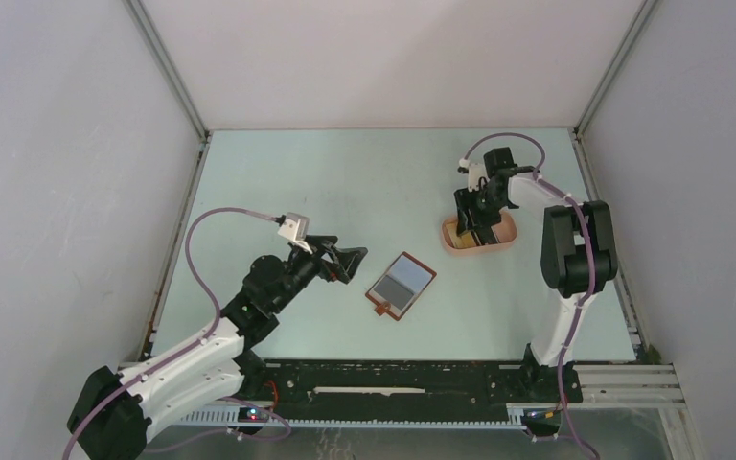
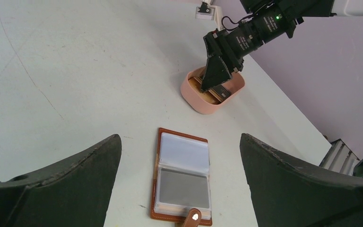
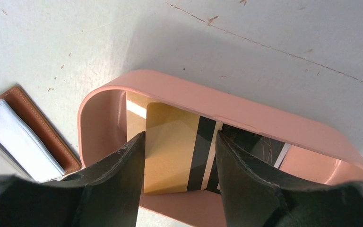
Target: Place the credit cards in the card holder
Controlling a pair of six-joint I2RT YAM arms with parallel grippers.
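Note:
The pink bin (image 1: 509, 237) at the right of the table holds the credit cards. In the right wrist view a gold card (image 3: 168, 151) with a black stripe lies in it, a dark card (image 3: 251, 142) beside it. My right gripper reaches down into the bin, its fingers part open on either side of the gold card; whether they touch it I cannot tell. The card holder (image 1: 401, 285) lies unfolded in mid-table, brown with clear sleeves and a snap tab (image 2: 193, 217). Left of it, above the table, my left gripper stands open and empty.
The bin's pink wall (image 3: 246, 109) rises close around the right fingers. Bare table (image 1: 335, 172) stretches across the back and left. Between the holder and the bin there is a short clear strip.

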